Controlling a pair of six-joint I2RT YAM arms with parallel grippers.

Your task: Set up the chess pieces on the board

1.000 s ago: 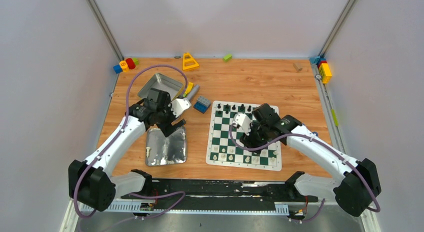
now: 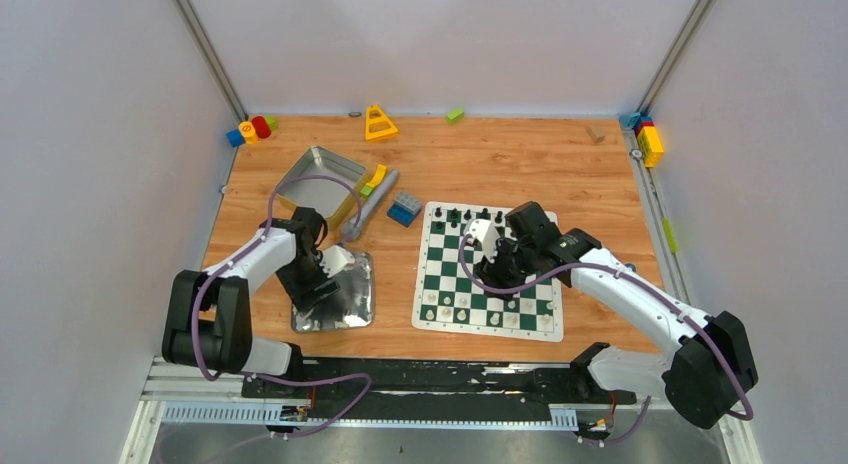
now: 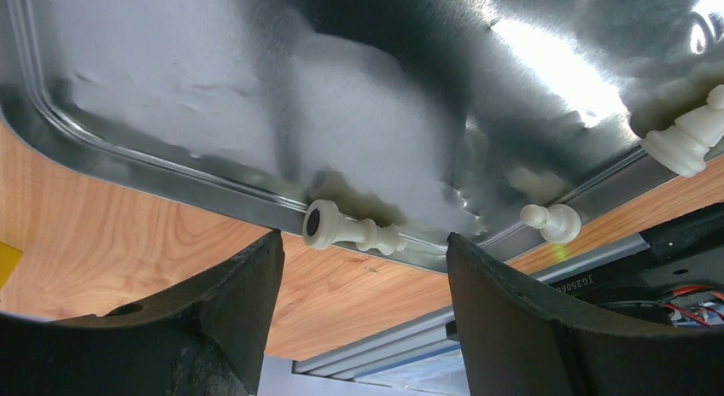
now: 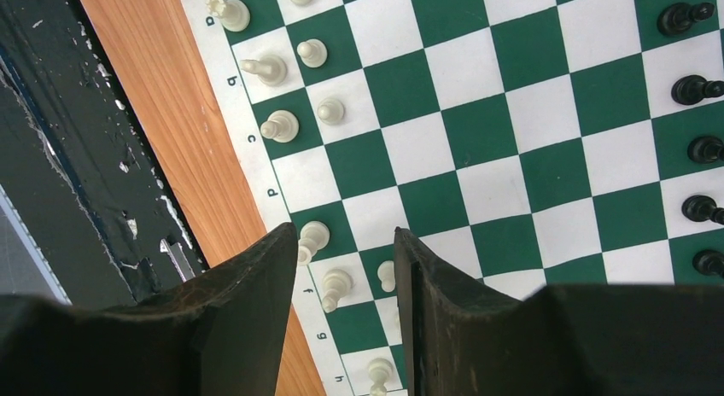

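A white chess piece (image 3: 323,224) with a dark base lies on its side against the rim of the metal tray (image 3: 171,170). My left gripper is over it, open, its fingers on either side with gaps visible. Further along the tray are a small white piece (image 3: 559,223) and a larger one (image 3: 687,140). The chessboard (image 2: 427,316) bears black pieces (image 4: 700,90) along one side and white pieces (image 4: 280,126) along the other. Above its white side my right gripper stands open, with nothing seen held; a white pawn (image 4: 387,276) is partly hidden by one finger.
Behind the tray stands an empty metal box (image 2: 300,169), with a grey cylinder (image 2: 380,194) and blue-grey blocks (image 2: 404,209) beside it. A yellow triangle (image 2: 378,126) lies at the back. The table's back right is mostly clear.
My left arm has come down and toward the front, from behind the tray to over its left side, now covering the lying piece. The right gripper has shifted only slightly over the board.
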